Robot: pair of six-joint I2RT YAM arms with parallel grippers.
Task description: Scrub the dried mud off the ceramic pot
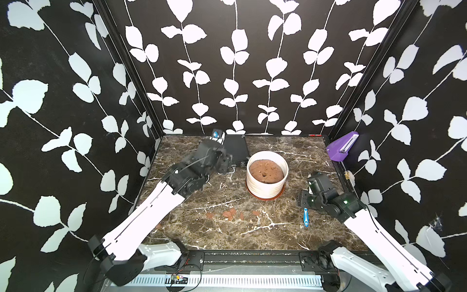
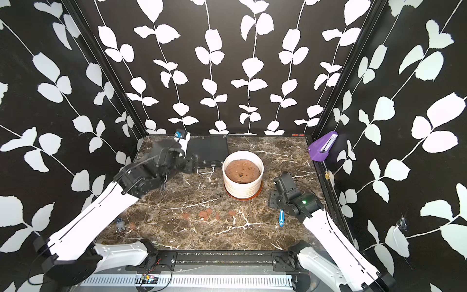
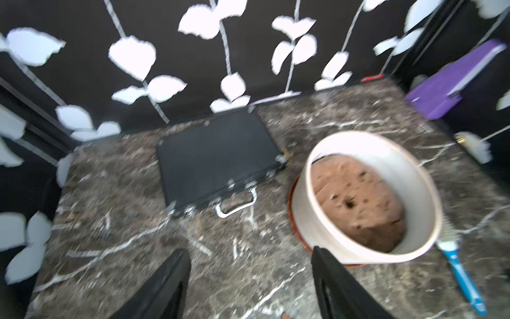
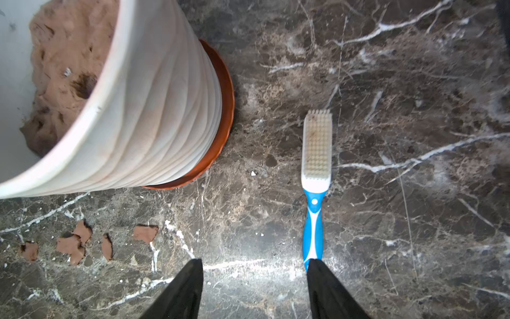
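A white ribbed ceramic pot [image 1: 262,187] filled with brown soil stands on a terracotta saucer [image 4: 225,101], right of the table's centre. Its outer wall looks pale in the right wrist view; no clear mud patch shows there. The brush [image 4: 317,154], blue-handled with pale bristles facing up, lies on the table to the pot's right. My right gripper hangs above the table by the brush handle, fingers apart, nothing between them. Left of the pot, in the air, my left gripper has its fingers spread and empty.
Several reddish-brown flakes [image 4: 69,245] lie in front of the pot. A black case [image 3: 217,154] with a metal handle rests at the back left. A purple holder [image 1: 342,146] is at the right wall. The table's front right is mostly clear.
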